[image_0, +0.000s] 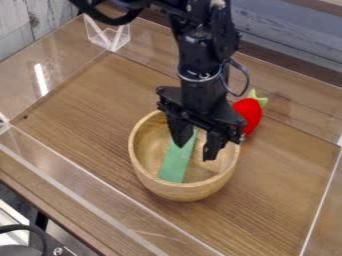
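A round wooden bowl (201, 182) sits on the table with a long green object (175, 165) lying inside it. The black gripper (193, 140) hangs over the back of the bowl, its fingers open above and beside the green object's upper end. Whether it touches that object is unclear.
A red strawberry-like object (249, 114) with a green top lies right behind the bowl, partly behind the gripper. A clear container (107, 30) stands at the back left. The wooden table (80, 120) is clear to the left and front right.
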